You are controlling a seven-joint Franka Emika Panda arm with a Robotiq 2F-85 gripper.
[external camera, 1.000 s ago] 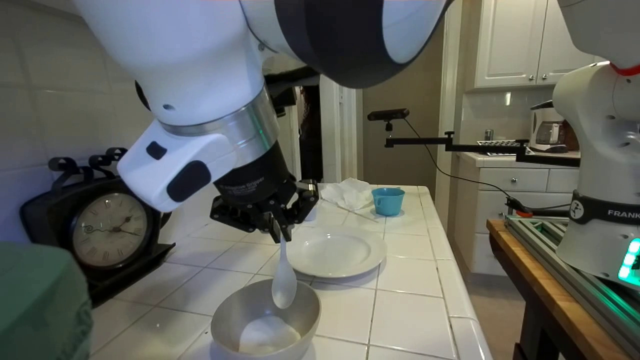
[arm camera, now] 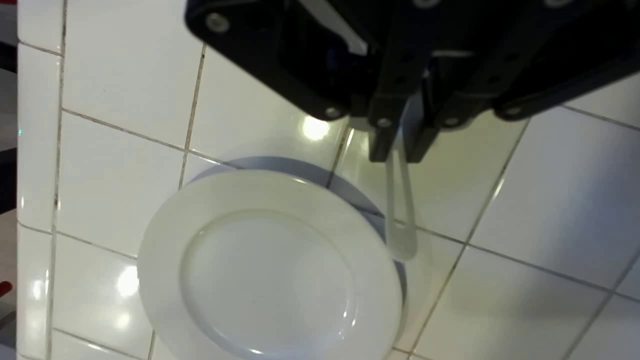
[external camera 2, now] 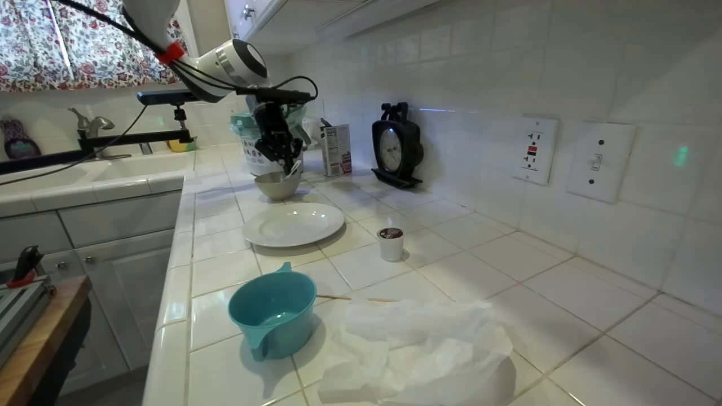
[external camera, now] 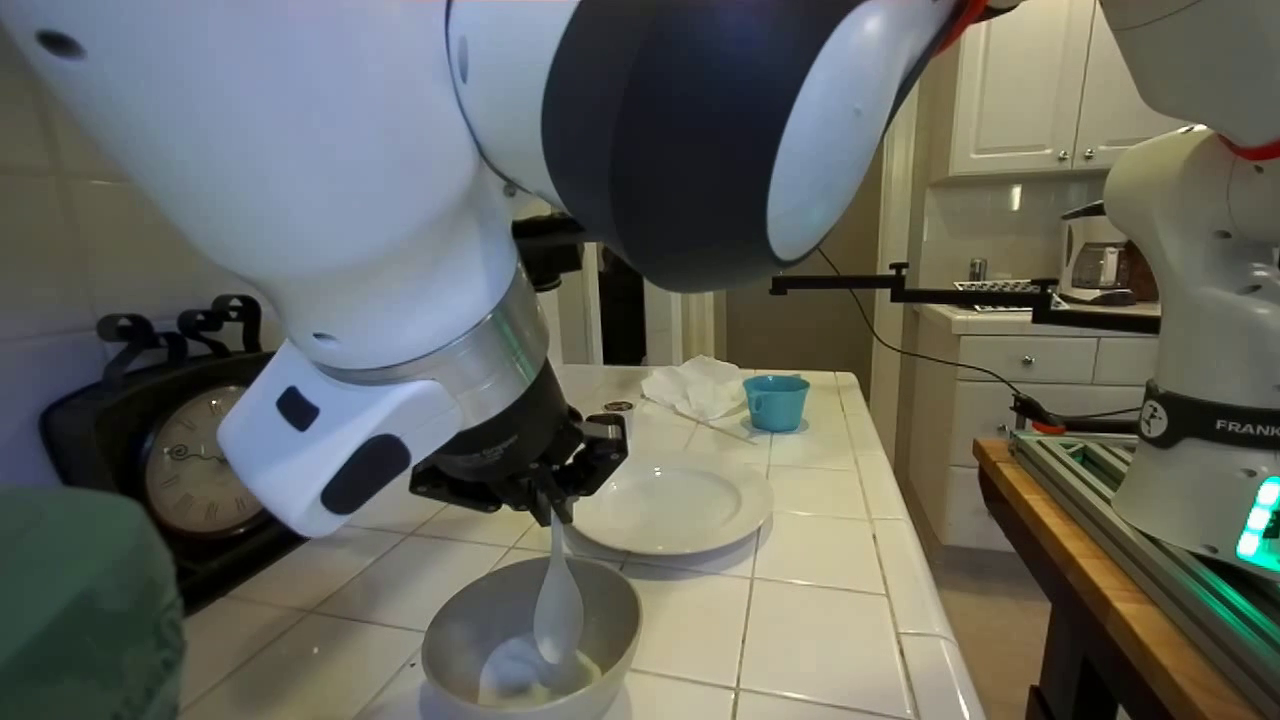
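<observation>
My gripper (external camera: 554, 510) is shut on a white spoon (external camera: 558, 612), which hangs bowl-end down inside a grey bowl (external camera: 456, 636). Something pale lies in the bottom of the bowl, and the spoon's tip is down close to it; whether they touch I cannot tell. In the wrist view the spoon's handle end (arm camera: 402, 240) sticks out beyond the gripper, over the edge of a white plate (arm camera: 180, 210). The bowl itself is out of that view. From the second exterior view, the gripper (external camera 2: 291, 169) stands right above the bowl (external camera 2: 274, 186).
Beyond the plate stand a teal cup (external camera 2: 271, 311), crumpled white paper (external camera 2: 419, 358) and a small white pod (external camera 2: 391, 245). A black clock (external camera 2: 396, 145) and a box (external camera 2: 336, 149) are by the wall. Bare tiles lie along the counter's front edge.
My gripper has come down and tilted, taking the spoon from the upper part of the bowl to near its bottom. Bowl and plate have stayed in place.
</observation>
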